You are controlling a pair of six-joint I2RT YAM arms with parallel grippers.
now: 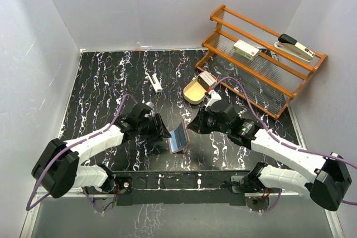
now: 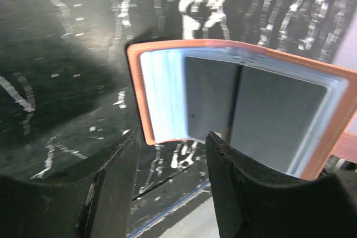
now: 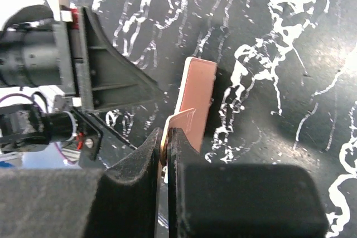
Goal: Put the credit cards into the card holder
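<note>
A holder with a pink-orange border, pale blue lining and dark grey panels stands tilted near the front middle, its right side raised. My right gripper is shut on that raised edge; in the right wrist view a pink edge runs between its fingers. At the holder's left end is my left gripper. Its fingertips are apart in the left wrist view, with the holder's inner face just beyond them and nothing clamped. Whether any cards sit in the holder, I cannot tell.
Behind the grippers stands a tan open box with a grey-and-white block at its side. A white stick-like item lies to its left. The wooden rack fills the back right; the back-left table is otherwise clear.
</note>
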